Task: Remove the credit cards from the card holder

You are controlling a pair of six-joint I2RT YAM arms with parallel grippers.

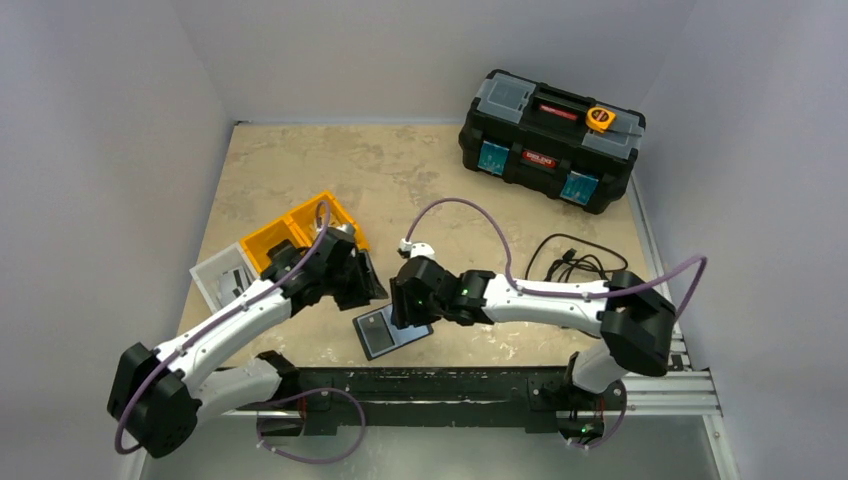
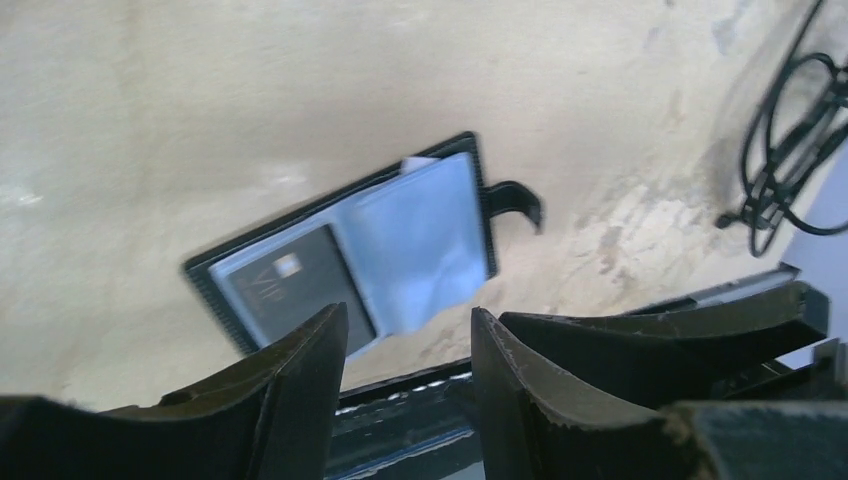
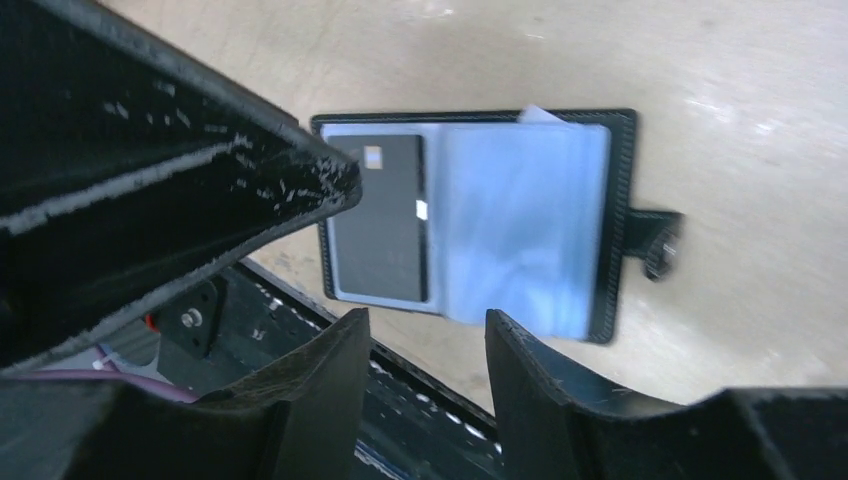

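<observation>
The card holder [image 1: 380,335] lies open on the table near its front edge, showing a grey left panel [image 3: 375,220] and a pale blue right side [image 3: 522,230], with a small light corner [image 2: 418,162] at its top edge. A black strap [image 2: 515,205] sticks out at its right. My left gripper is open above the holder, nothing between its fingers. My right gripper hangs over the holder with its fingers apart, empty; a dark body, likely the other gripper, fills the upper left of the right wrist view.
Orange bins [image 1: 265,242] and a white tray [image 1: 208,272] sit at the left. A black toolbox [image 1: 535,135] with a tape measure [image 1: 600,118] stands at the back right. Coiled cables [image 1: 582,265] lie to the right. The middle back of the table is clear.
</observation>
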